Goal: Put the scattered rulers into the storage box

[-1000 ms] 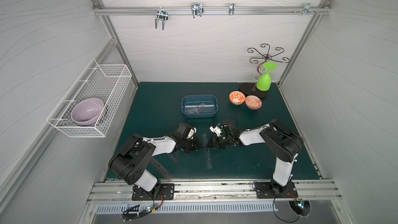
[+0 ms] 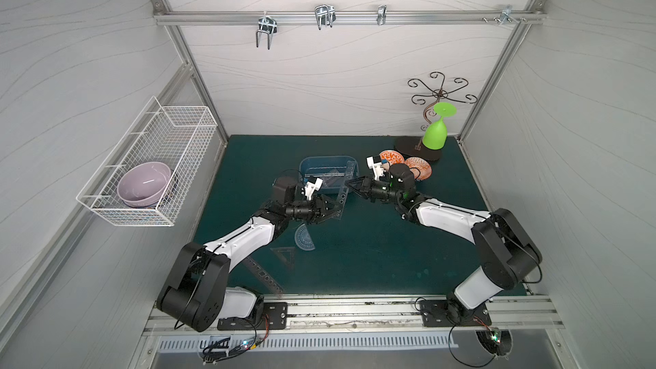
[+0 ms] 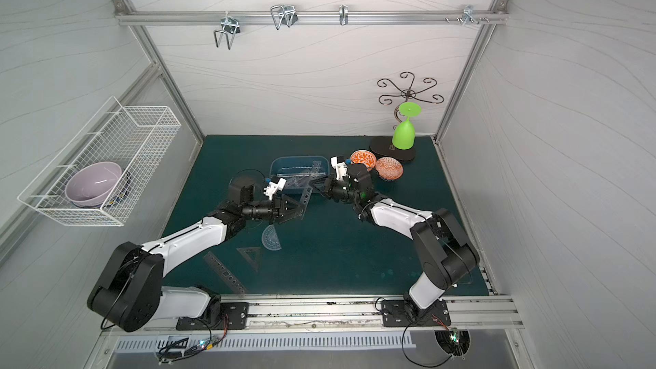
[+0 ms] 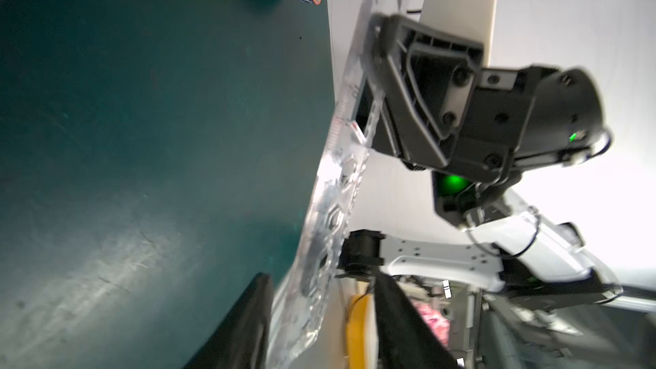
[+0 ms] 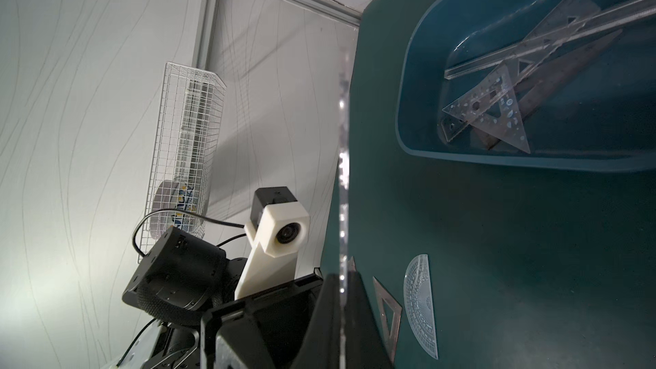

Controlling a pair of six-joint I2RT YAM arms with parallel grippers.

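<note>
A clear ruler point(image 2: 342, 200) slants between my two grippers, off the table, its far end over the back right of the blue storage box point(image 2: 328, 158). My right gripper is shut on it; the right wrist view shows it edge-on. My left gripper is partly open, with the ruler's near end between its fingers, closer to one finger point(image 4: 239, 331). A clear protractor point(image 2: 304, 237), a triangle point(image 2: 283, 255) and another ruler point(image 2: 262, 274) lie on the table, front left. Inside the box are a set square point(image 5: 495, 106) and other clear pieces.
Two orange patterned bowls point(image 3: 388, 168) stand behind the right arm, beside a dark stand with a green goblet point(image 2: 436, 134). On the left wall hangs a wire basket point(image 2: 188, 157) holding a purple bowl point(image 2: 144, 184). The table's front right is clear.
The ruler has moved with my right gripper from the front of the table back to the box and now stands off the table. My left gripper has come back and right, around its near end.
</note>
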